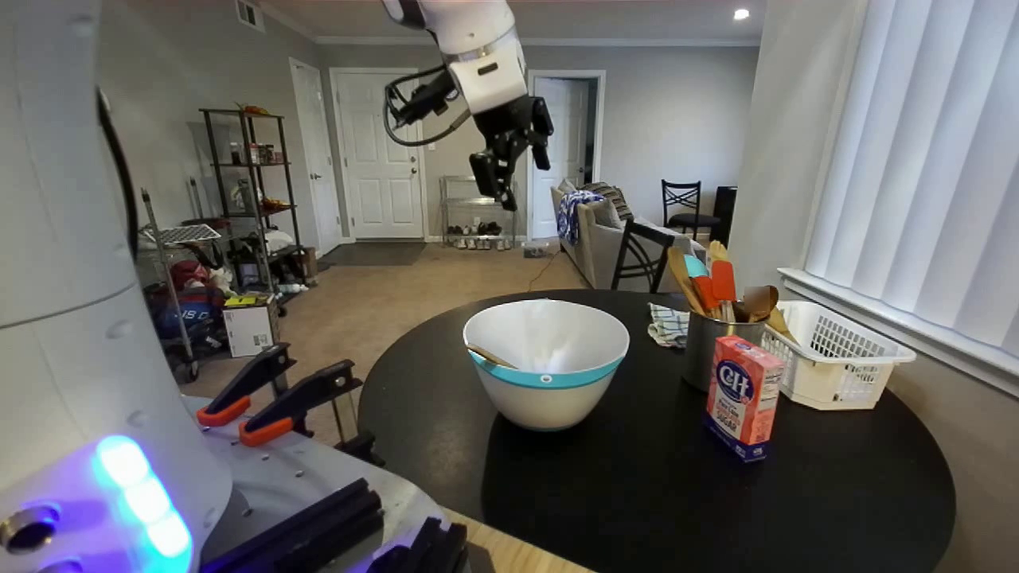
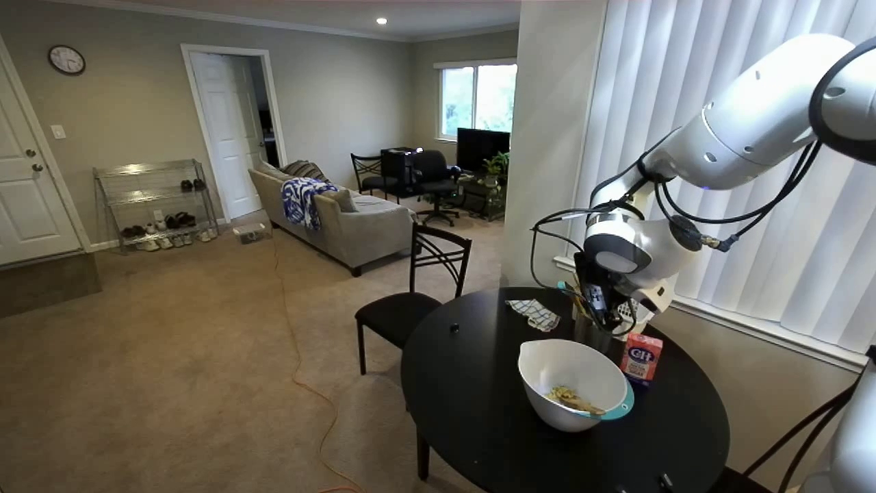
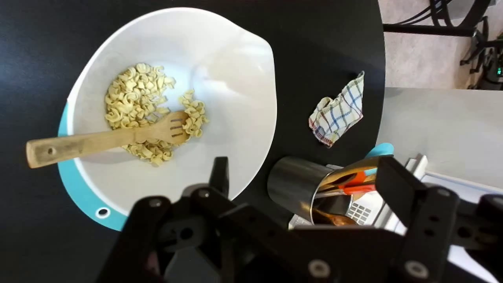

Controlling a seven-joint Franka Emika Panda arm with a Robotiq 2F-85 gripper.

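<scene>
My gripper point(image 1: 521, 181) hangs in the air above the table, higher than the bowl, its fingers apart and nothing between them. In the wrist view the open gripper shows at the bottom. A white mixing bowl point(image 1: 546, 401) with a teal band stands upright on the table. Inside it lies curly pasta point(image 3: 134, 96), with a wooden slotted spoon point(image 3: 94, 144) resting on the pasta, its handle over the rim. A checked cloth point(image 3: 339, 112) lies crumpled beside the bowl. Several utensils stand in a metal holder point(image 1: 700, 348).
A pink sugar box point(image 1: 743, 396) stands right of the bowl, in front of the holder. Behind them sits a white plastic basket point(image 1: 845, 377) near the window. The black table point(image 1: 611, 496) is bare toward its near side.
</scene>
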